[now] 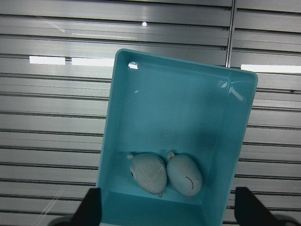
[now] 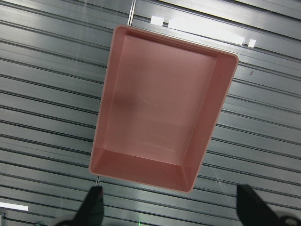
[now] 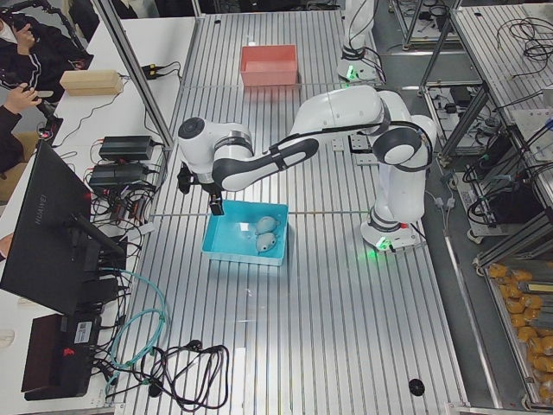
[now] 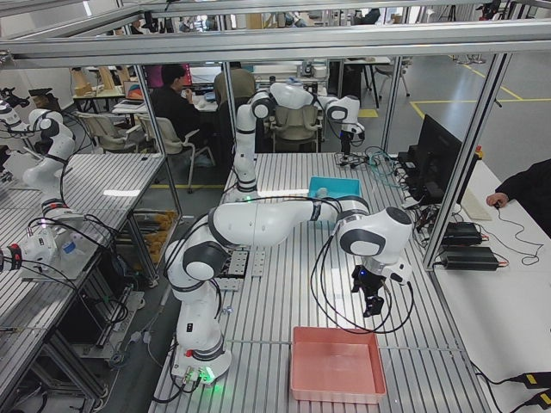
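A blue bin (image 1: 182,61) on the slatted table holds two pale grey-blue plush toys (image 1: 148,174) (image 1: 185,176), side by side at one end. My left gripper is above this bin, its fingertips spread wide at the bottom of the left wrist view, nothing between them. A pink bin (image 2: 210,127) stands empty at the other end of the table. My right gripper hangs over it, fingertips spread wide with nothing held.
A monitor (image 3: 47,225), power boxes and coiled cables (image 3: 194,376) crowd the table's edge in the camera left view. The slatted surface (image 3: 337,320) around the bins is mostly clear.
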